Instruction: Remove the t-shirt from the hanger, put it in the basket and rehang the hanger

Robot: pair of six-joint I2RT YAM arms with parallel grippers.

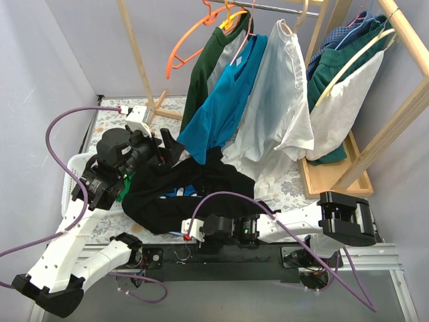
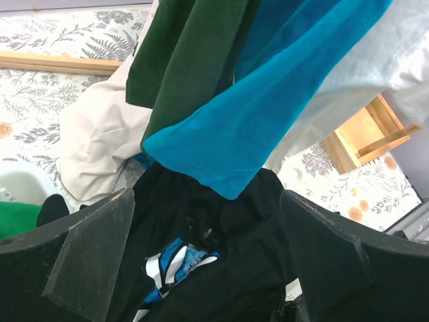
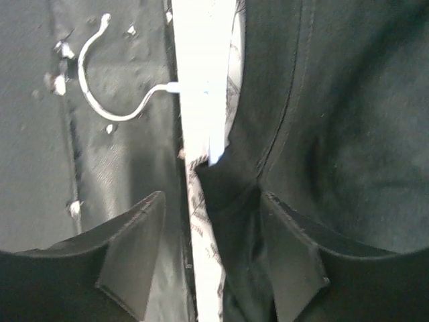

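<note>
A black t shirt (image 1: 151,201) with a blue and white print (image 2: 175,267) lies spread near the table's front edge. In the right wrist view, a pale hanger (image 3: 216,137) shows at the shirt's edge, its thin white hook (image 3: 100,111) curving over the dark front strip; the rest of it is hidden. Close above that edge, my right gripper has its fingers apart, with a fold of black cloth low by the right finger. My left gripper hangs open over the shirt's far left part, nothing held.
Green, blue and white garments (image 1: 224,100) hang on the rack just beyond the shirt, a blue hem close to my left gripper. A white basket (image 1: 70,181) stands at left, a wooden tray (image 1: 305,184) at right.
</note>
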